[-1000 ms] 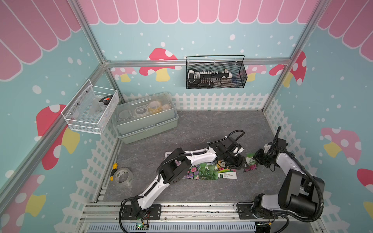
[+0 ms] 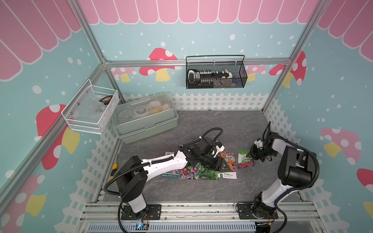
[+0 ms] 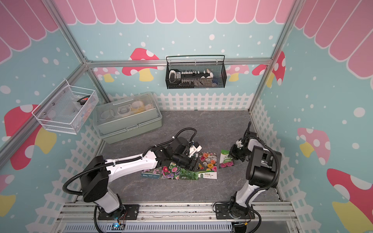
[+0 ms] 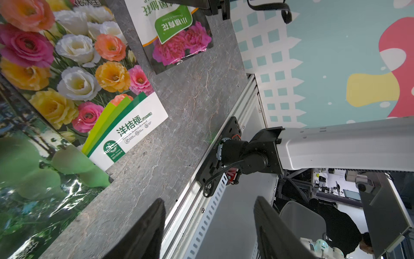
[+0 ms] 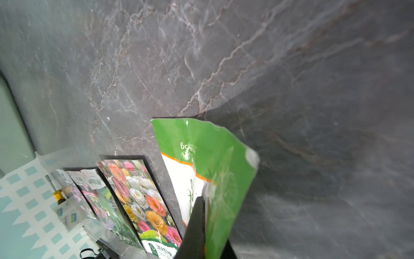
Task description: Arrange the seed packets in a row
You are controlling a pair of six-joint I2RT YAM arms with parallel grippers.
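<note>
Several seed packets lie side by side on the grey table: a blue-bottomed one [image 3: 150, 174], a pink-flowered one [image 3: 167, 173], a leafy green one [image 3: 189, 175] and an orange-and-white-flower one [image 3: 209, 162]. Apart to their right is a green-topped packet with pink flowers [image 2: 245, 164]. My right gripper [image 2: 252, 155] is shut on its edge; the right wrist view shows the green film [image 5: 224, 172] creased and lifted between the fingers. Over the leafy and orange-flower packets hovers my left gripper, its fingers [image 4: 148, 228] apart and empty. The left arm partly covers the row.
A lidded green-grey box [image 2: 145, 118] stands at the back left. A yellow-handled tool [image 2: 113, 170] lies at the left edge. Wire baskets [image 2: 216, 75] hang on the walls. Bare table lies behind and in front of the packets.
My left gripper has moved left, away from the green-topped packet, to above the row. The right gripper and that packet have shifted slightly left. A tape roll at left is now hidden by the arm.
</note>
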